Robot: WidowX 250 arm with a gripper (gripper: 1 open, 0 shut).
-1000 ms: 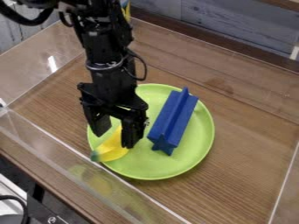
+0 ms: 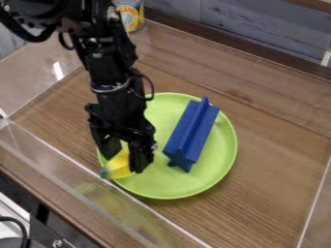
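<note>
The black arm reaches down from the upper left, its gripper [image 2: 122, 145] low over the left part of a green plate [image 2: 181, 182]. A yellow piece with a green tip [image 2: 118, 166] lies there on the plate, partly hidden under the fingers. Whether the fingers touch or hold it is unclear, as is how far they are open. A long blue block [image 2: 192, 134] lies on the right half of the plate.
The wooden table [image 2: 265, 165] is clear to the right of the plate and behind it. A clear rail runs along the front left edge. A yellow object [image 2: 130, 17] stands at the back, behind the arm.
The gripper has shifted a little left, lower over the yellow piece. The plate and blue block look unmoved.
</note>
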